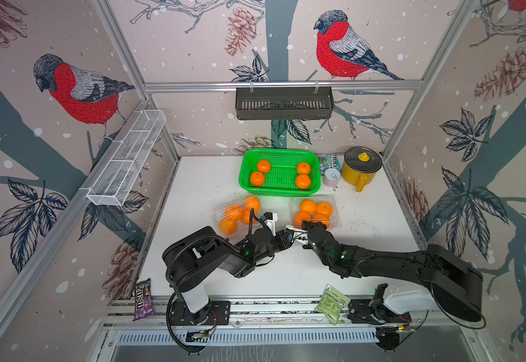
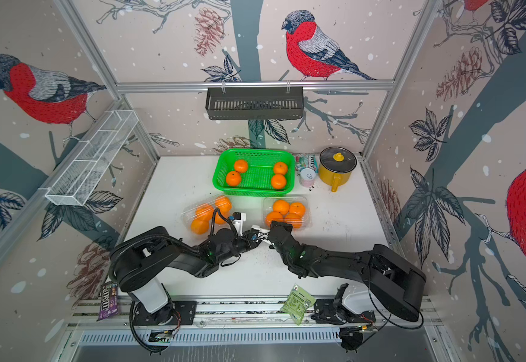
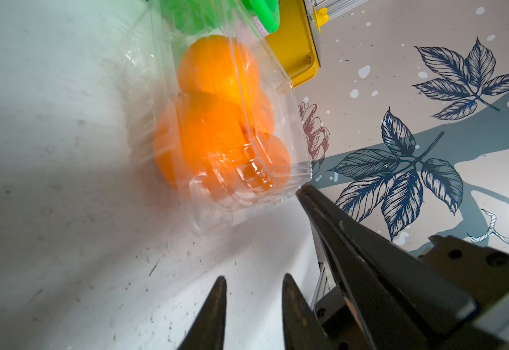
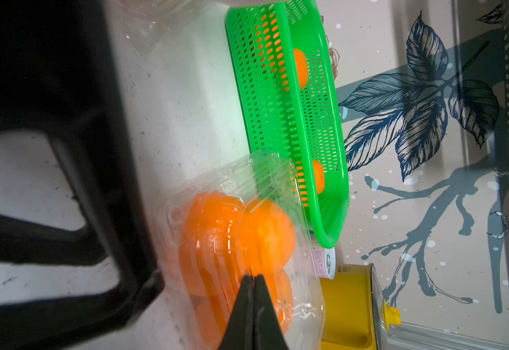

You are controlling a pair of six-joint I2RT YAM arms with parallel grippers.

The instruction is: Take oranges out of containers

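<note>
Two clear plastic containers of oranges lie in front of the green basket: the left one and the right one. My left gripper hangs apart from the container filling its wrist view, its fingers open with nothing between. My right gripper is shut, with nothing seen between its fingers, its tips over the edge of a container of oranges. In both top views the two grippers are close together in front of the containers.
The green basket holds several oranges. A yellow pot and a small can stand at back right. The front middle of the table is bare apart from the arms. A dark shelf hangs on the back wall.
</note>
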